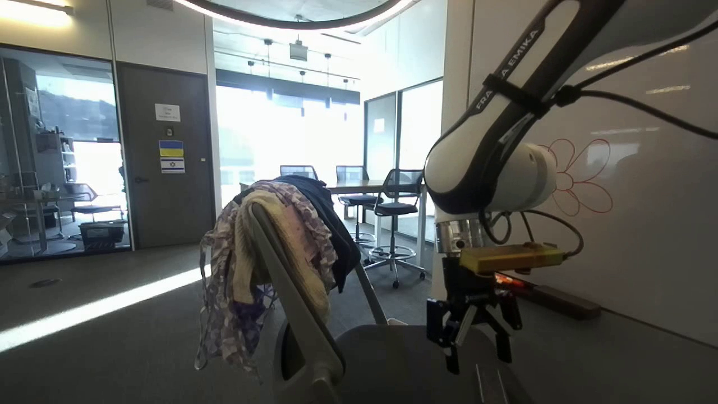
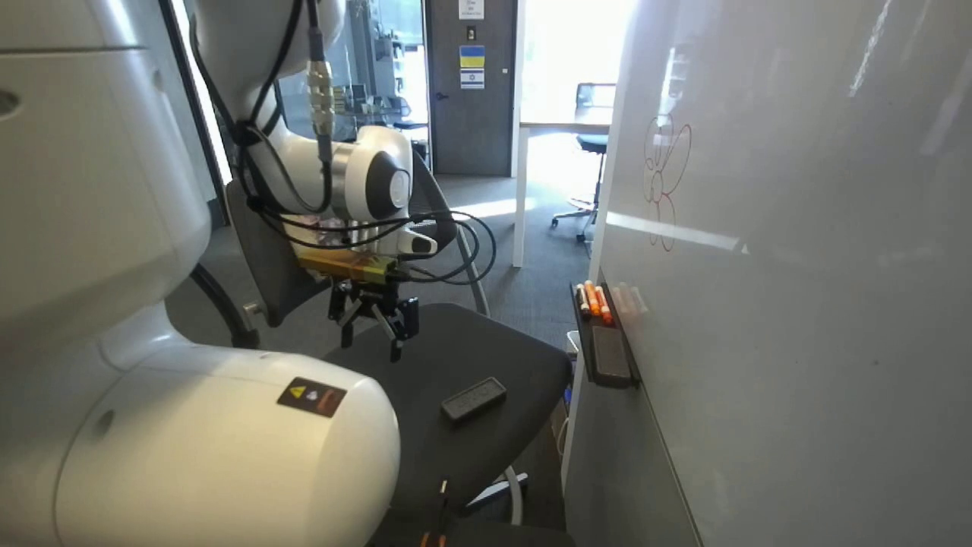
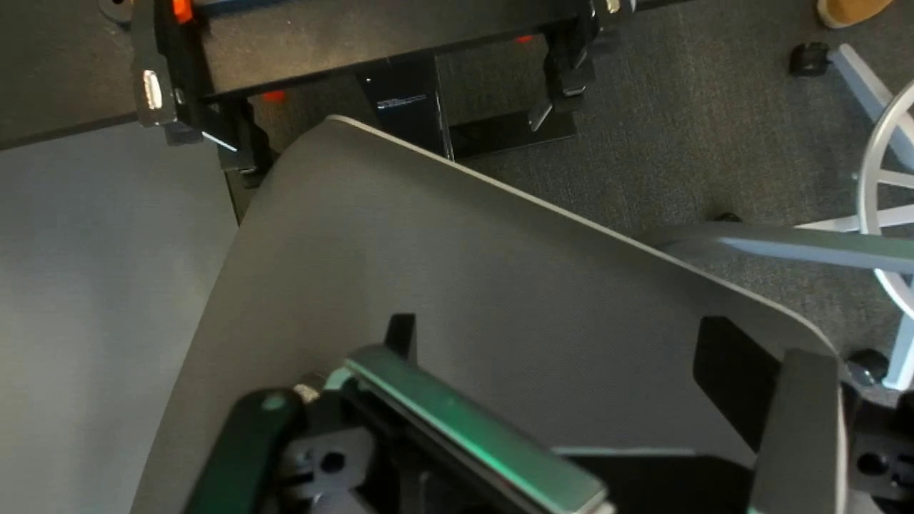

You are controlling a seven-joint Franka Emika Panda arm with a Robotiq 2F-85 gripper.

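Observation:
My gripper [image 1: 478, 357] hangs over the chair seat [image 1: 397, 357], fingers pointing down and spread open, with nothing between them. In exterior view 2 the gripper [image 2: 370, 345] stands above the seat's far left part. A dark, oblong eraser-like block [image 2: 474, 399] lies on the seat [image 2: 428, 365], nearer that camera and to the right of the gripper, clear of the fingers. The same block [image 1: 491, 387] shows low in exterior view 1. Bare seat [image 3: 480, 274] fills the middle of the wrist view beneath the parted fingers; I cannot make out the block there.
Clothes [image 1: 269, 249] hang over the chair's back, left of the arm. A whiteboard [image 2: 774, 273] with a red flower drawing stands at right. Its tray [image 2: 582, 342] holds several markers [image 2: 592, 299] and a dark eraser [image 2: 610, 354].

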